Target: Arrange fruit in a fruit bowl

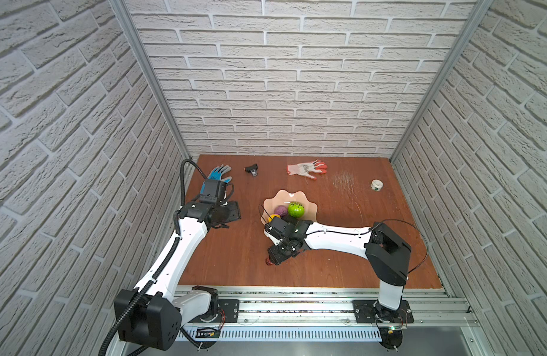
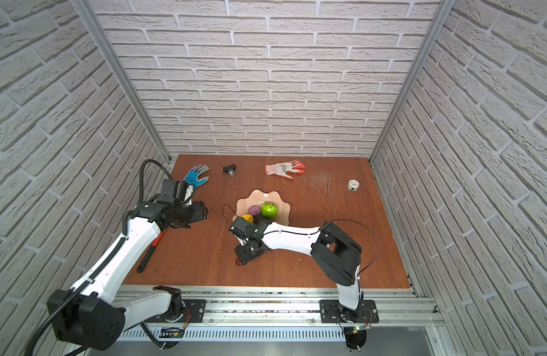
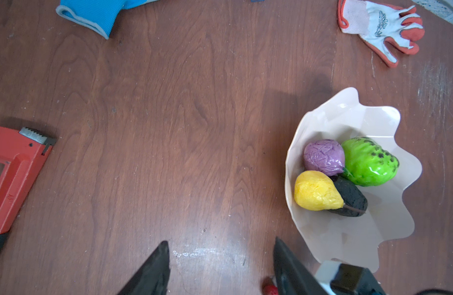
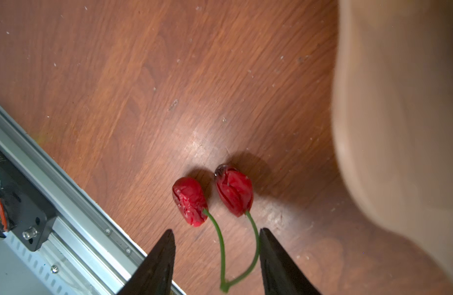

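Observation:
A cream scalloped bowl [image 3: 351,241] holds a purple fruit [image 3: 324,157], a bumpy green fruit [image 3: 369,161], a yellow pear-like fruit [image 3: 317,190] and a dark fruit [image 3: 351,196]. Just in front of the bowl, a pair of red cherries [image 4: 234,190] on a joined green stem [image 4: 221,241] lies on the table. Over that stem is my right gripper, its fingers apart on both sides and not closed on it. Left of the bowl, above bare table, hangs my left gripper, open and empty.
A red-handled tool [image 3: 15,172] lies at the left. Along the back are a blue glove [image 2: 196,176], a small black object [image 2: 229,169] and a white-red glove [image 2: 285,168]; a white roll [image 2: 353,185] is back right. The right arm passes close in front of the bowl.

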